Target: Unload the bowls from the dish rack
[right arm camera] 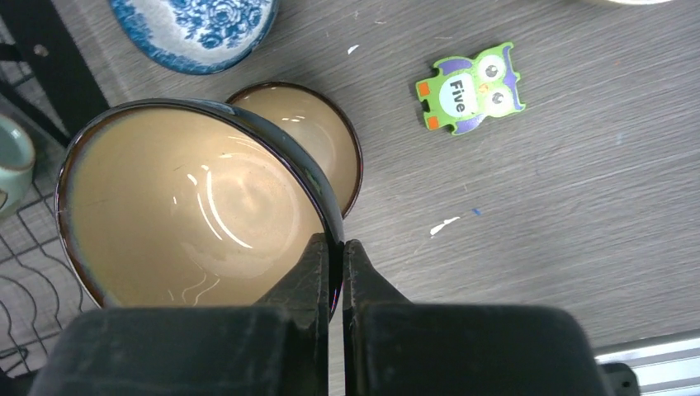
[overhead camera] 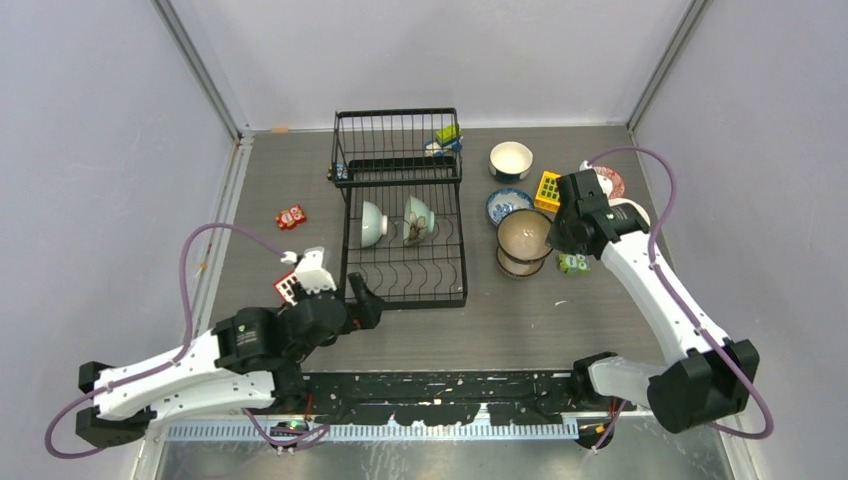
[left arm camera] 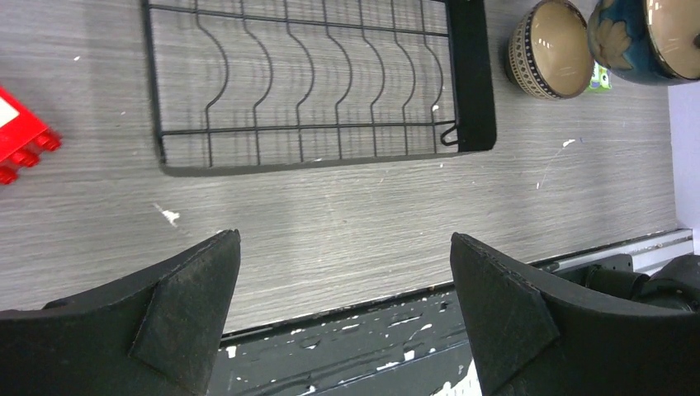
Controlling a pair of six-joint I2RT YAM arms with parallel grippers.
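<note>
The black wire dish rack (overhead camera: 452,250) holds two pale green bowls, the left one (overhead camera: 372,225) and a patterned one (overhead camera: 419,215), standing on edge. My right gripper is shut on the rim of a brown-glazed bowl (right arm camera: 190,206), held over another tan bowl (right arm camera: 314,132) right of the rack. My left gripper is open and empty, at the rack's front left, well above bare table.
Right of the rack are a blue patterned plate (overhead camera: 505,203), a white bowl (overhead camera: 511,157), a yellow block (overhead camera: 546,192), an owl toy (right arm camera: 470,91) and more dishes. Red toys (overhead camera: 290,216) lie left. The front table is clear.
</note>
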